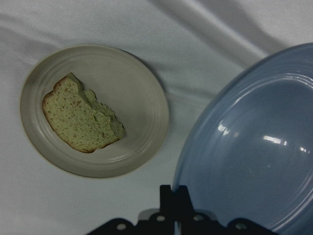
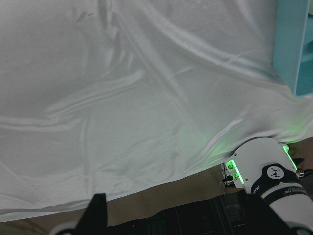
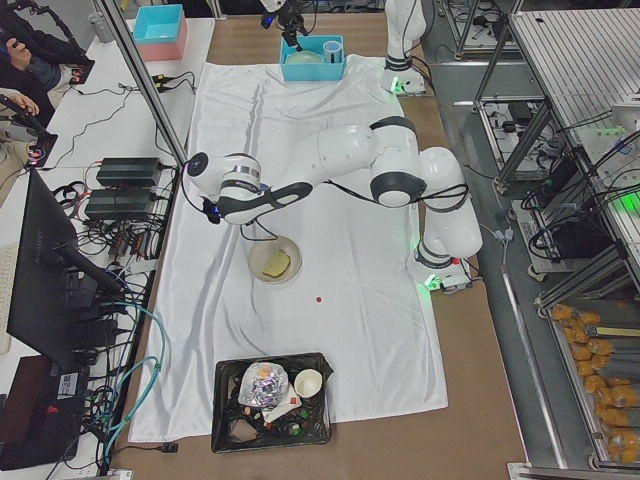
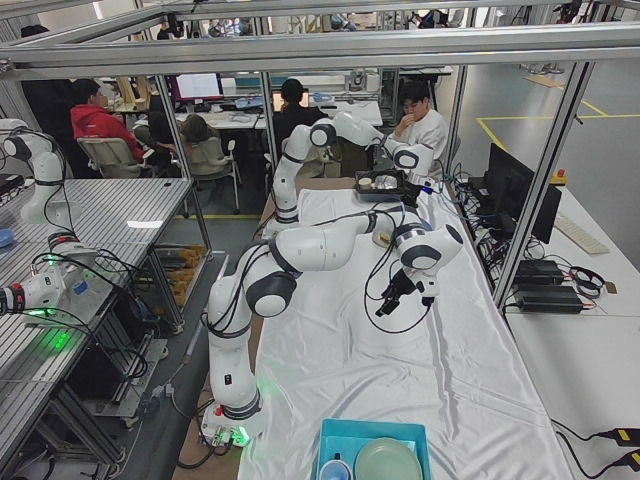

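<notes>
My left gripper is shut on the rim of a blue plate [image 1: 254, 142], which fills the right of the left wrist view. Beside it a beige plate [image 1: 142, 117] holds a green-tinged slice of bread [image 1: 80, 115]; it also shows on the cloth in the camera left view. My right gripper stands open over bare white cloth in the right wrist view, nothing visible between its fingers.
A teal bin [image 4: 370, 430] with dishes stands at one end of the cloth [image 3: 370, 320], a black tray [image 3: 325, 410] with packages and scraps at the other. Much of the cloth is clear.
</notes>
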